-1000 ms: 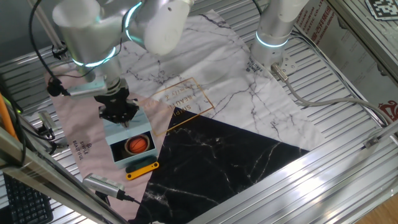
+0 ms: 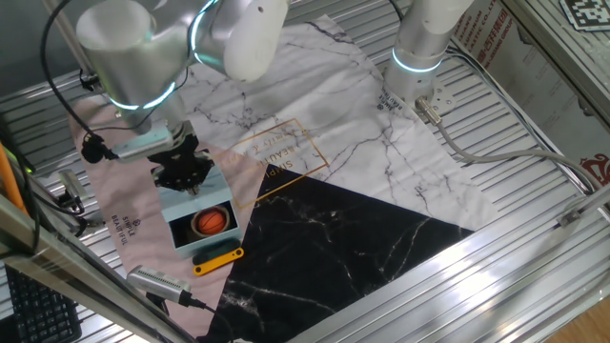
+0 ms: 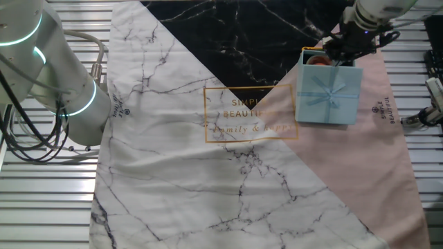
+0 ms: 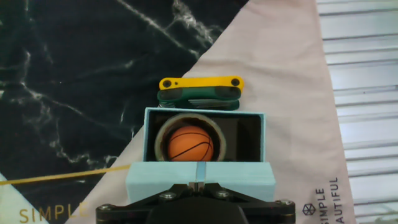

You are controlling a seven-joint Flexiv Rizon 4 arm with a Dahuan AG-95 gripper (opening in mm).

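A light blue gift box [image 2: 203,238] stands on the pink part of the cloth, partly uncovered. Its lid [image 4: 249,177], bearing a ribbon bow [image 3: 331,91], covers the rear part. In the uncovered part, a small orange basketball [image 4: 190,144] sits inside a tan ring [image 4: 161,140], left of a dark empty space in the wrist view. Over the lid, my gripper points down with its fingertips close together at the ribbon. No part of the bow can be made out between them, and whether they touch the lid is unclear.
A folding tool with a yellow and green handle [image 4: 200,83] lies just outside the box's open end. My own arm's base [image 2: 416,71] stands across the table. The marble-patterned cloth [image 3: 208,187] is clear, and a metal bracket-like device [image 2: 158,283] stands near the box.
The arm has shifted slightly, with the gripper coming a little lower over the lid. Box, ball and folding tool have stayed in place.
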